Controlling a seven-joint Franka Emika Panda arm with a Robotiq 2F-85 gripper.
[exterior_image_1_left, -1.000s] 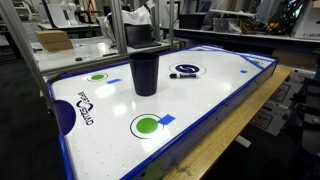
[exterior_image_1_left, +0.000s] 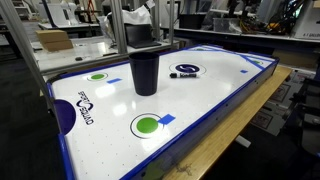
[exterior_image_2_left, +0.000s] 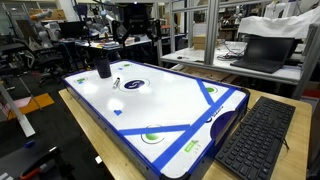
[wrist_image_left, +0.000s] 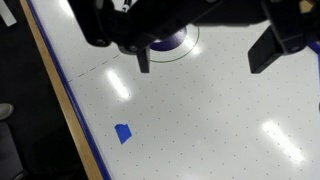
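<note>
A black cup (exterior_image_1_left: 145, 75) stands upright on the white air-hockey table (exterior_image_1_left: 105, 150), left of centre in exterior view 1. Right of it lies a short dark marker-like stick (exterior_image_1_left: 185, 75), apart from the cup, by the purple centre circle. The same cup (exterior_image_2_left: 103, 68) and stick (exterior_image_2_left: 117, 83) show at the far left end in exterior view 2. In the wrist view my gripper is open over the white surface, its fingers (wrist_image_left: 265, 50) wide apart with nothing between them. The cup cannot be seen there.
Blue tape (wrist_image_left: 123, 132) marks the table top, which is mostly clear. A keyboard (exterior_image_2_left: 257, 137) lies on the wooden ledge at the near right in exterior view 2. Behind it an open laptop (exterior_image_2_left: 265, 52) sits on a side desk. Metal frame posts rise along the far edge.
</note>
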